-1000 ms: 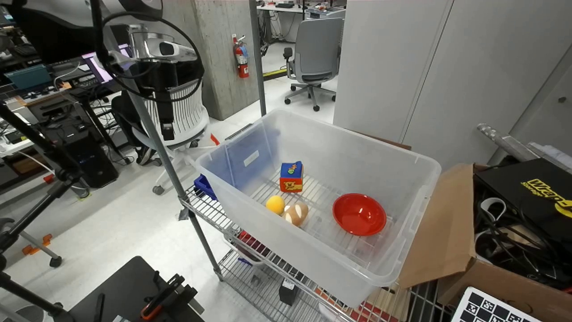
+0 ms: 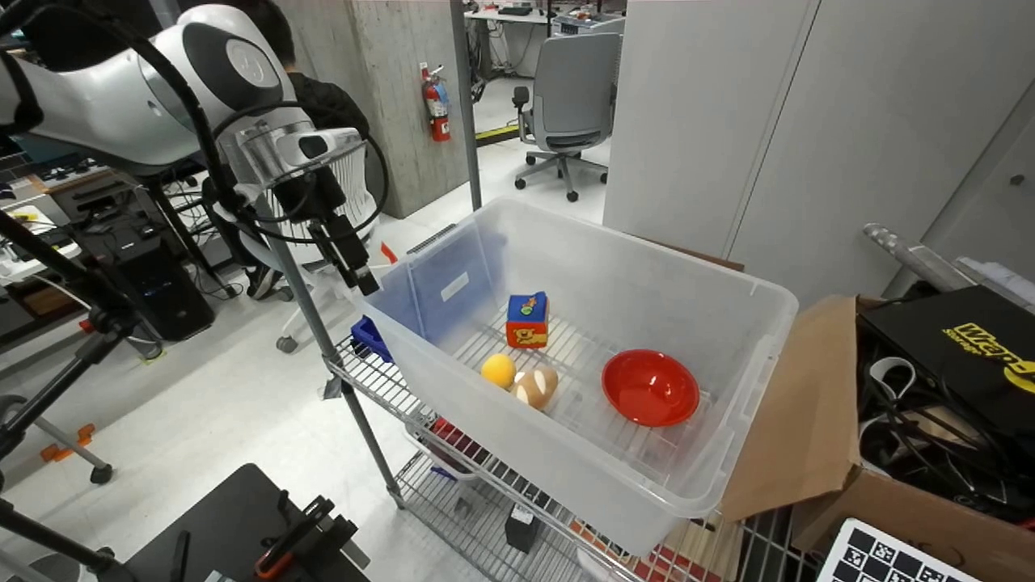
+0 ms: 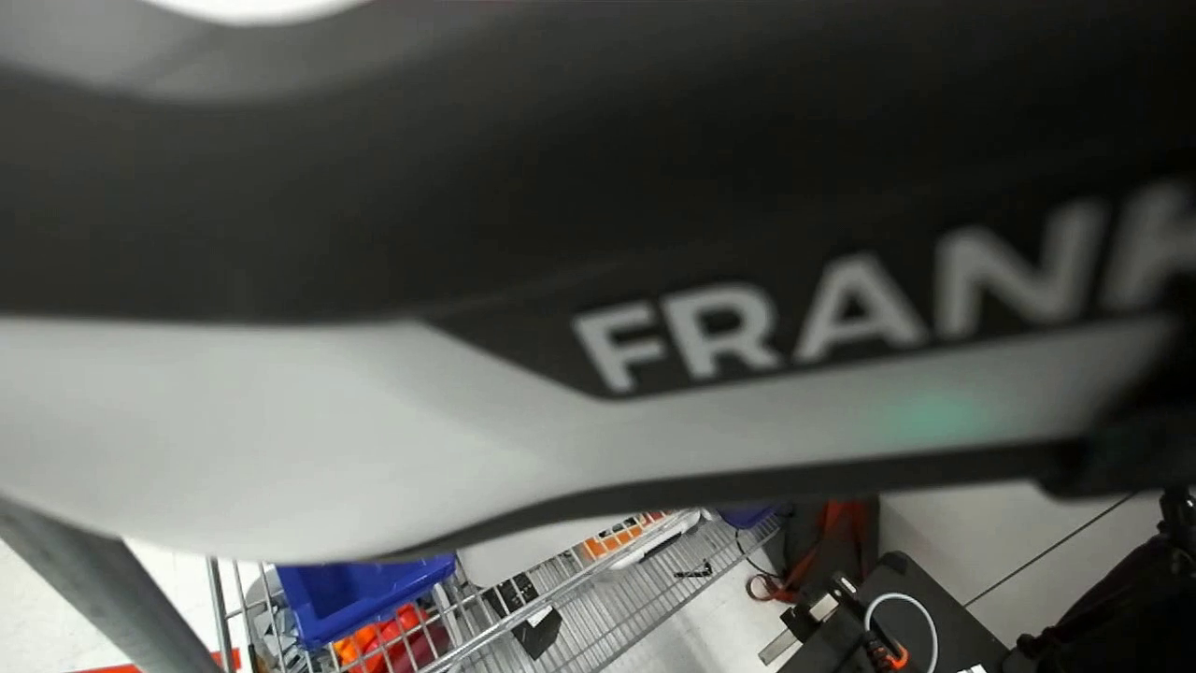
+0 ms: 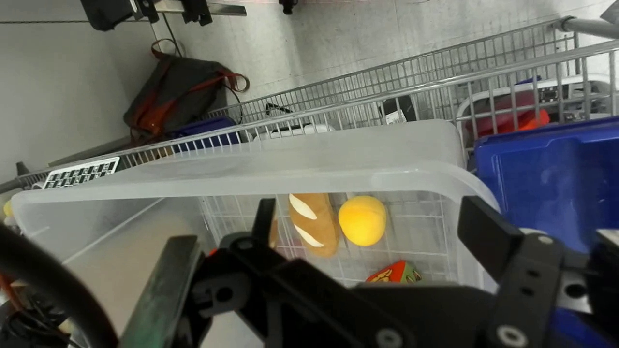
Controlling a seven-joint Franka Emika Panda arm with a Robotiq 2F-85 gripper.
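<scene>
A clear plastic bin (image 2: 582, 466) holds a yellow ball (image 2: 499, 369), a brown bread roll with pale slashes (image 2: 535, 386), a blue, red and yellow block (image 2: 526, 321) and a red bowl (image 2: 650, 387). My gripper (image 2: 365, 281) is tilted at the bin's left rim, above its contents. From the wrist, the fingers stand wide apart, and their fingers (image 4: 264, 221) have nothing between them. The ball (image 4: 362, 221) and roll (image 4: 314, 225) appear farther down in the bin, beyond the gap. Only a corner of the block (image 4: 395, 272) shows there; parts of the gripper cover the rest.
The bin's wall (image 4: 249, 177) rises close to the fingers. A blue tray (image 4: 557, 180) lies outside it on the wire shelf. An open cardboard box (image 2: 791, 417) with cables stands to the bin's right. My own arm (image 3: 505, 426) blocks most of the second exterior view.
My arm has swung right and lower, and the gripper has gone from upright, left of the bin, to tilted at its left rim. The things in the bin have not moved.
</scene>
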